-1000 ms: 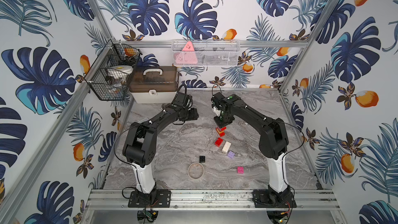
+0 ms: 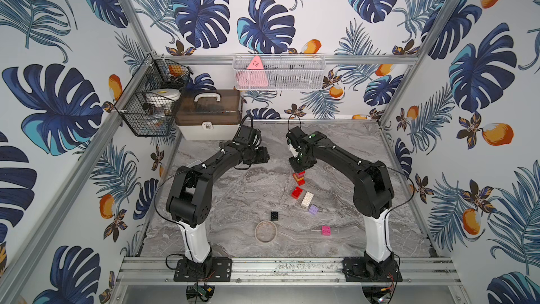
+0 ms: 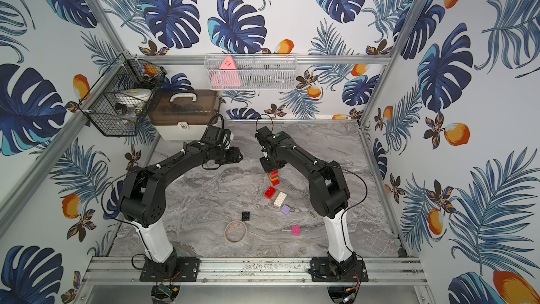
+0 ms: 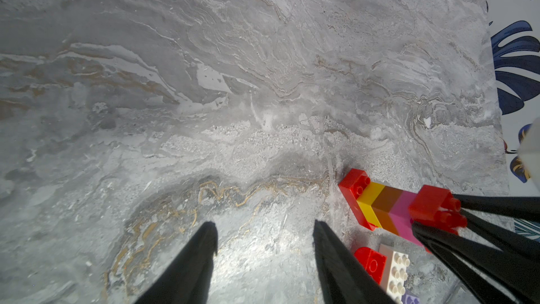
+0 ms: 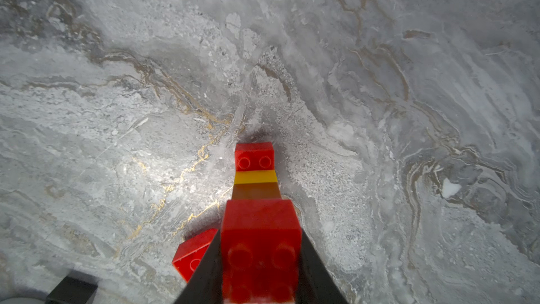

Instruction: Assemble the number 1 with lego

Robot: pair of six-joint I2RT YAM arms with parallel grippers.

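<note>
A stack of bricks stands on the marble table: red base (image 4: pixel 354 191), yellow, orange, pink, with a red brick (image 5: pixel 260 219) on top. My right gripper (image 2: pixel 298 164) is at the stack's top, its fingers around the top part; whether they grip it is hard to tell. My left gripper stands open above bare table to the left of the stack. Loose beside the stack lie a red brick (image 4: pixel 369 260), a white brick (image 2: pixel 307 199) and a lilac brick (image 2: pixel 313 209).
A black brick (image 2: pixel 274 215), a ring (image 2: pixel 265 222) and a pink brick (image 2: pixel 326 230) lie at the front. A storage box (image 2: pixel 208 115) stands back left. The left middle of the table is clear.
My right gripper has shifted very slightly, showing a little more of the stack's top. The left arm has not moved.
</note>
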